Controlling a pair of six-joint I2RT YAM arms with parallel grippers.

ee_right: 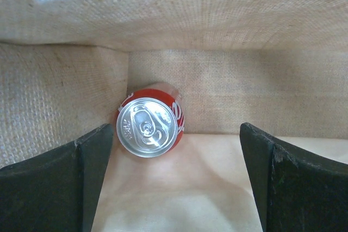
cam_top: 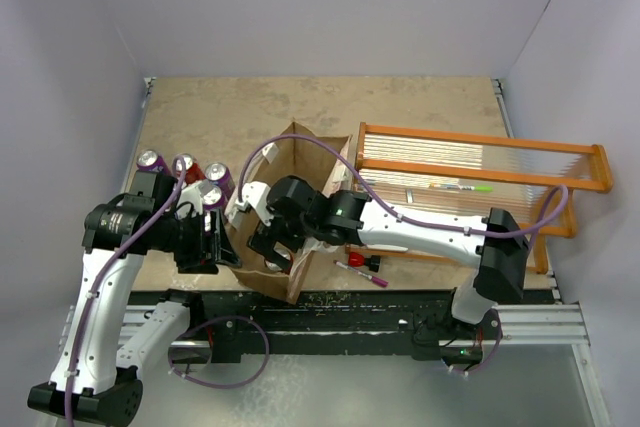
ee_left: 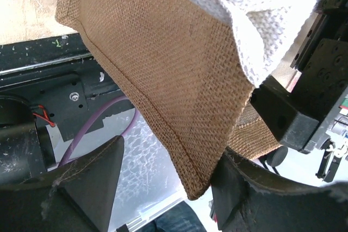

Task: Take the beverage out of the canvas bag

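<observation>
The canvas bag [cam_top: 301, 152] stands open in the middle of the table. In the left wrist view, my left gripper is shut on the bag's folded edge [ee_left: 187, 145]. In the top view my right gripper [cam_top: 270, 252] reaches down inside the bag. In the right wrist view its open fingers [ee_right: 57, 183] sit above a red soda can [ee_right: 147, 123], which stands on the bag's floor against one wall, top up, with nothing between the fingers.
Several cans [cam_top: 218, 176] stand left of the bag, partly behind my left arm. A wooden rack [cam_top: 480, 137] with markers lies to the right. A pink marker [cam_top: 360, 275] lies at the front edge. The back of the table is clear.
</observation>
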